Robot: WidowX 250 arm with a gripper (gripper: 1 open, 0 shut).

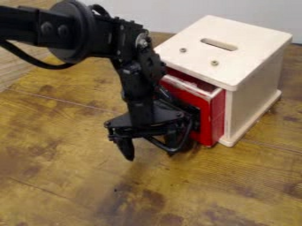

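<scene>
My black gripper (147,141) hangs low in the middle of the view, pointing down just above or at the wooden floor, beside the red front panel (203,110) of a cream wooden box (248,97). Its fingers appear apart, with nothing visible between them. The drawer's black handle loops out from the panel and partly hides it.
The box has a slot and two small knobs or screws on its top and stands at the right. The wooden surface (65,168) is bare at the left and in the foreground. A pale wall runs along the back.
</scene>
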